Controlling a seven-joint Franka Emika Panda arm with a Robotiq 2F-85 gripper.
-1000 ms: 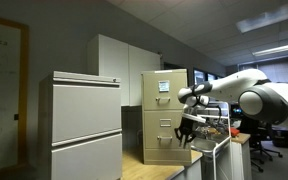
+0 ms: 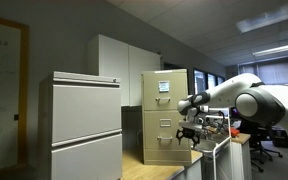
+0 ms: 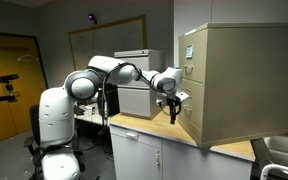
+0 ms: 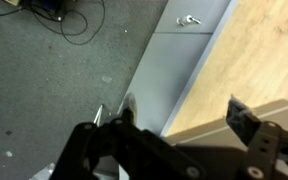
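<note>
My gripper is open, and its fingers have nothing between them in the wrist view. Exterior view 1 shows the gripper (image 2: 189, 134) pointing down in front of the beige filing cabinet (image 2: 165, 98), whose drawers carry metal handles. From the other side, the gripper (image 3: 171, 110) hangs above the wooden counter (image 3: 149, 124), close to the beige cabinet (image 3: 231, 85). Below the fingers, the wrist view shows the counter's edge, the wooden top (image 4: 239, 55) and a grey drawer front (image 4: 172, 65). Whether the gripper touches the cabinet cannot be told.
A grey-white filing cabinet (image 2: 86, 125) stands at the counter's other end. Under the top are grey base drawers (image 3: 134, 145). Dark cables (image 4: 79, 30) lie on the grey floor (image 4: 59, 100). Between the two filing cabinets the counter looks clear.
The arm's forearm and wrist have come down a little over the last second. The cabinets look unchanged.
</note>
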